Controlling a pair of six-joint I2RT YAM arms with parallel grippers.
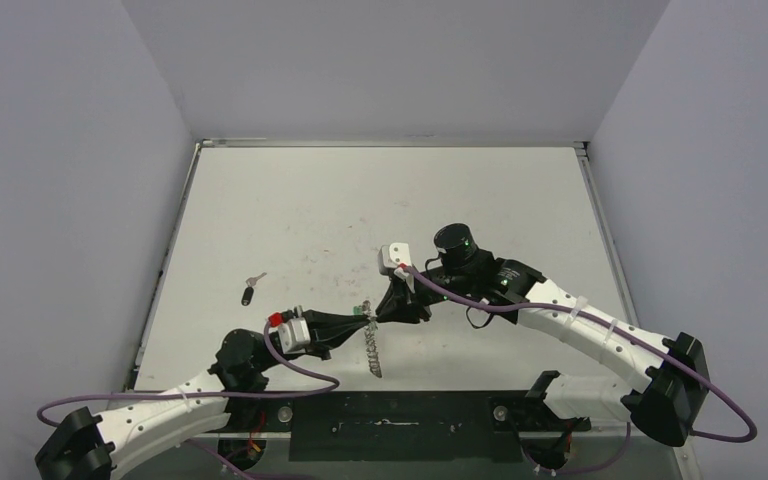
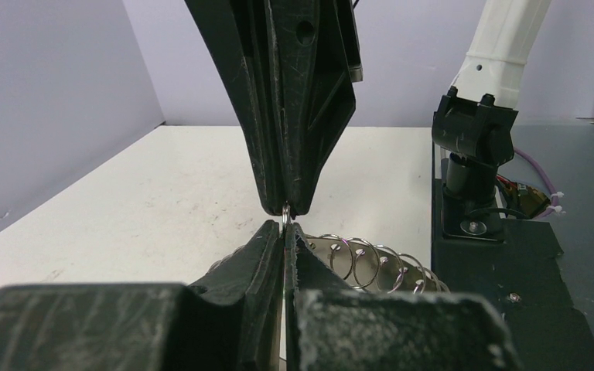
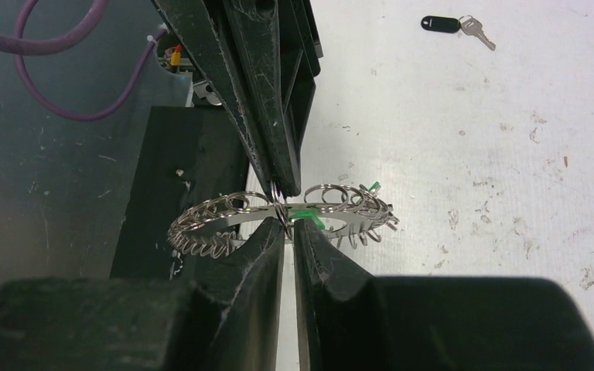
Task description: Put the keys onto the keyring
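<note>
A metal keyring holder (image 1: 374, 355) with many small rings hangs below where my two grippers meet. My left gripper is shut on one thin ring (image 2: 285, 216). The fingertips of my right gripper are at that same ring, facing the left's, nearly closed; whether they grip it is unclear. A key (image 3: 476, 31) with a black tag (image 3: 440, 23) lies apart on the table, at the left in the top view.
The white table (image 1: 380, 200) is clear behind the arms. A dark plate (image 1: 405, 425) runs along the front edge. Walls stand on three sides.
</note>
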